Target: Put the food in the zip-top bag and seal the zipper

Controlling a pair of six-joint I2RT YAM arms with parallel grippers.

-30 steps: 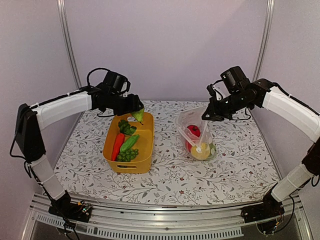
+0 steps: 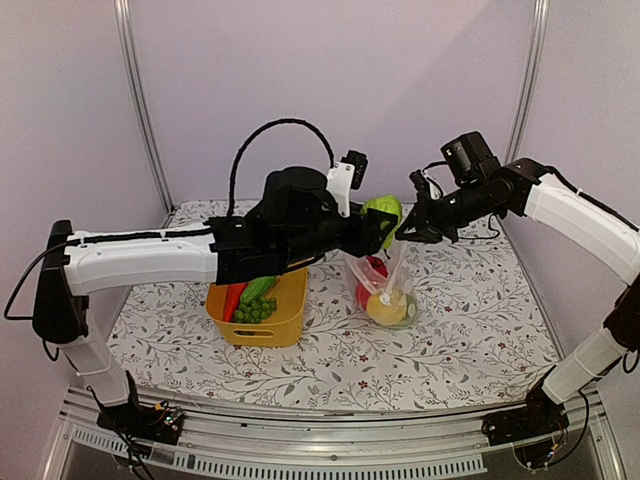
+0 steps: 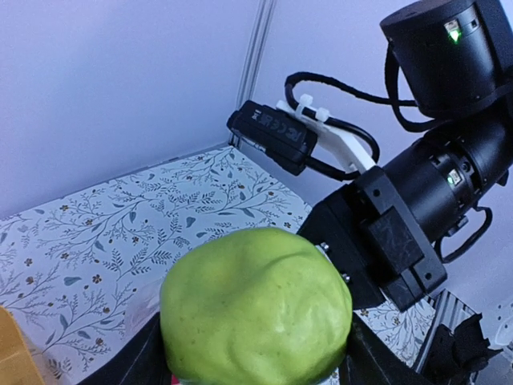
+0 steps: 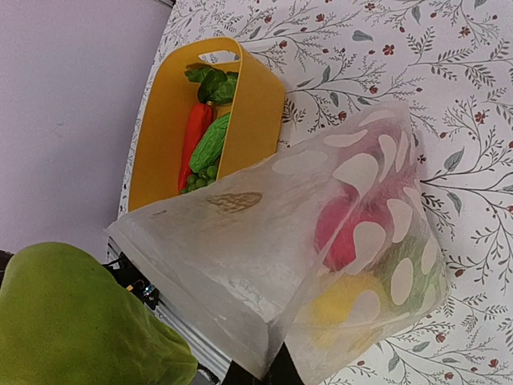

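Note:
A green pear-like food piece [image 3: 256,305] is gripped in my left gripper [image 2: 378,226], which is shut on it above the mouth of the clear zip top bag [image 2: 352,272]. In the right wrist view the same green piece [image 4: 76,321] hangs beside the bag's open end. My right gripper is shut on the edge of the bag [image 4: 232,265], pinching its thin film. Inside the bag lie a red food piece [image 4: 353,228] and a yellow one [image 4: 346,301], with something green behind the white-dotted plastic.
A yellow bin [image 2: 285,305] stands left of the bag. It holds a red carrot with a leafy green top, a green cucumber-like piece [image 4: 210,148] and green grapes [image 2: 254,310]. The table front is clear.
My left gripper has carried the green piece from over the bin rightward to above the bag. The bag has shifted slightly leftward; the right arm has stayed nearly still.

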